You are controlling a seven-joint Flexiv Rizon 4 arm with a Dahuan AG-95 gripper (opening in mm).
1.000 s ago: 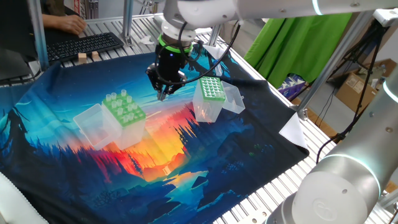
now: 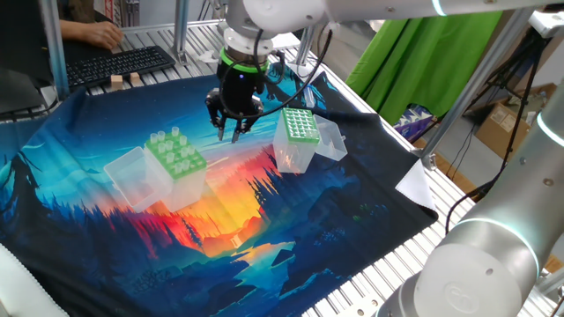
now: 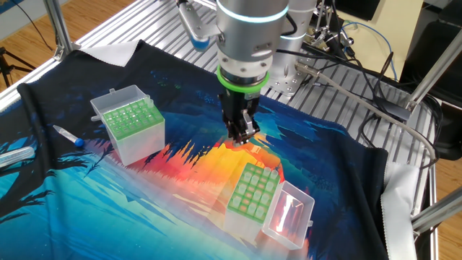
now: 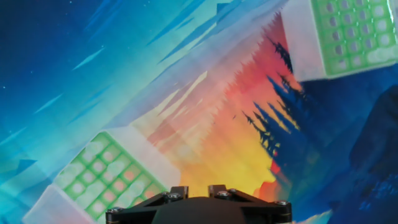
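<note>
My gripper point(image 2: 228, 136) hangs in the air above the cloth, its two fingers apart and nothing between them. In the wrist view its fingertips point(image 4: 180, 191) show at the bottom edge with a gap over the yellow print. One clear box with a green rack top point(image 2: 176, 158) holds several clear tips or tubes standing in the rack. Another box with a green rack point(image 2: 301, 128) shows mostly bare holes. Both boxes stand upright with lids folded open. Seen from exterior view 2, the gripper point(image 3: 243, 137) is between the two boxes, touching neither.
A printed cloth point(image 2: 264, 273) covers the table, with free room around the boxes. A blue-capped marker point(image 3: 69, 136) and another pen-like item point(image 3: 16, 157) lie on it. Behind the cloth are a keyboard point(image 2: 119, 66), a person's hand point(image 2: 104, 35) and small wooden blocks point(image 2: 117, 82).
The gripper's fingers, together about a second ago, now stand apart. The arm has shifted slightly left in exterior view 1. Both boxes stay where they were.
</note>
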